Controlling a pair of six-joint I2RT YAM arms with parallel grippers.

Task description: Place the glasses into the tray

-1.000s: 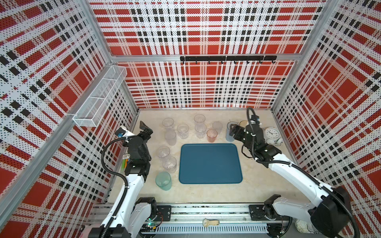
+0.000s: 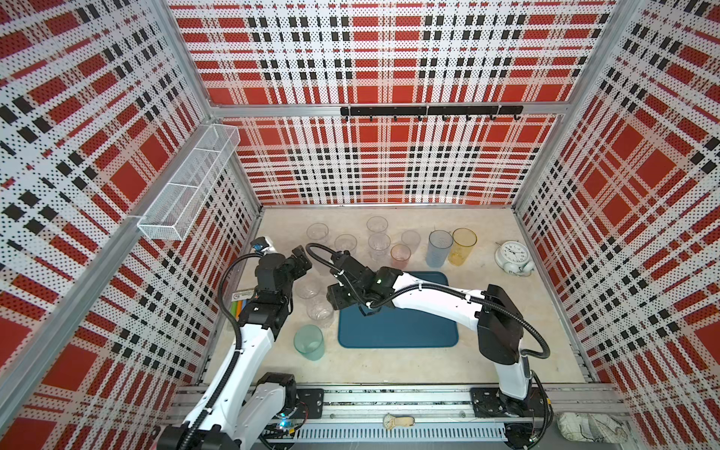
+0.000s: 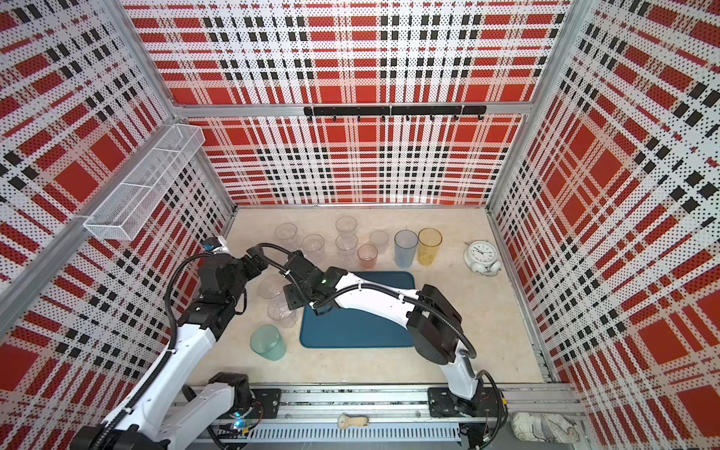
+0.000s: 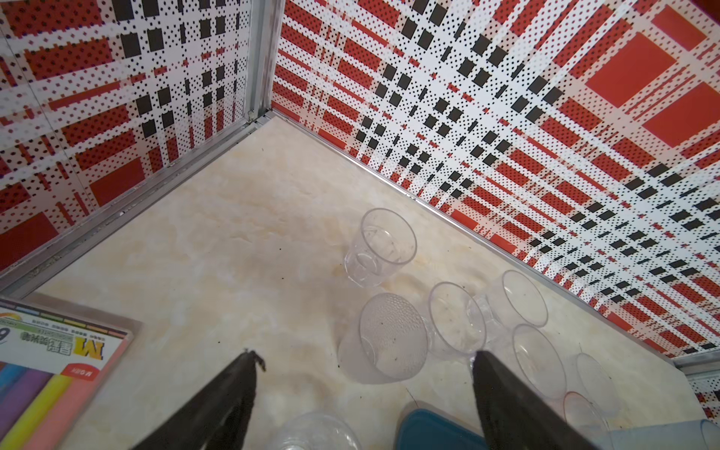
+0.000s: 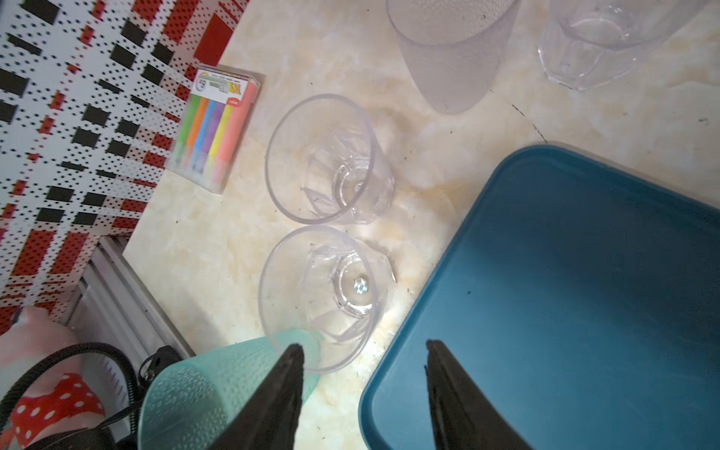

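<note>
Bare inside, the blue tray (image 2: 397, 330) lies flat on the table. Over its left part hangs my right gripper, part open with only air between its fingers. In the right wrist view, two clear glasses (image 5: 330, 300) (image 5: 337, 172) stand left of the tray, and the green glass (image 5: 225, 397) is at the lower left. My left gripper is open above the table's left side, fingers empty. Ahead of it stand a frosted glass (image 4: 393, 337) and several clear glasses (image 4: 386, 240). A pink glass (image 3: 367, 256), a blue glass (image 3: 405, 249) and a yellow glass (image 3: 429, 246) stand behind the tray.
A pack of coloured sticks (image 5: 217, 127) lies at the left edge. The white clock (image 2: 513, 255) stands far right, with free table in front of it. A wire basket (image 2: 191, 183) hangs on the left wall. Both grippers are close together.
My right arm has swung left from near the blue and yellow glasses to above the tray's left side. The left gripper has shifted slightly right. The glasses in view stand where they were.
</note>
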